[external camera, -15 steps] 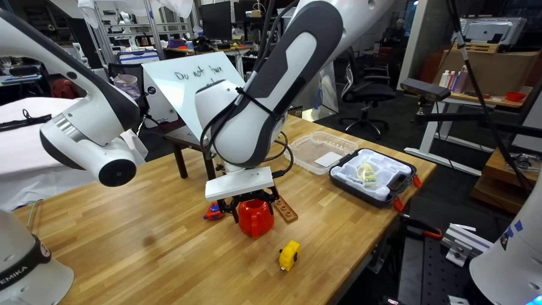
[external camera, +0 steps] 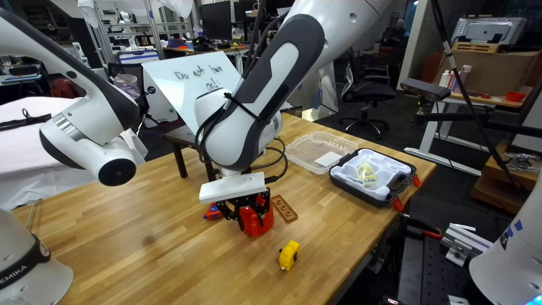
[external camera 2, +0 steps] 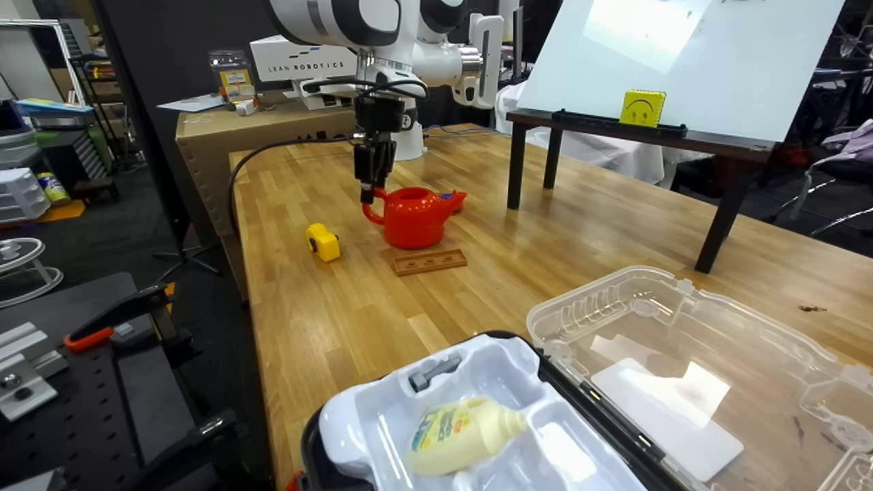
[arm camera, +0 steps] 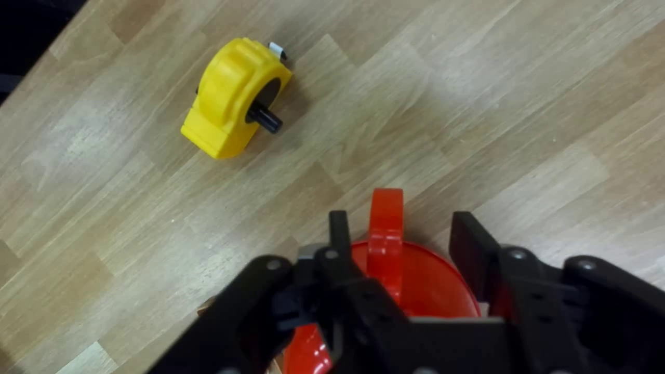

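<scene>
A red watering can [external camera 2: 415, 219] stands upright on the wooden table, its spout away from my gripper. The can's loop handle [arm camera: 385, 243] rises between my two fingers, closer to the left one in the wrist view. Space shows between the handle and the right finger, so the fingers are part open and not clamped. In exterior view 1 my gripper covers much of the can [external camera: 258, 223]. A yellow tape measure [arm camera: 234, 99] lies on the table off to the side, clear of the gripper.
A brown studded bar [external camera: 284, 209] lies beside the can. The black case [external camera: 373, 175] with a white tray holds a yellow bottle [external camera 2: 458, 434]; a clear lid [external camera: 319, 150] is beside it. A whiteboard stand [external camera 2: 712, 155] rises behind. The table's front is mostly open.
My gripper has come down and slightly left in exterior view 1, to the can's handle. Its fingers were spread wider before. The can and tape measure have not visibly moved.
</scene>
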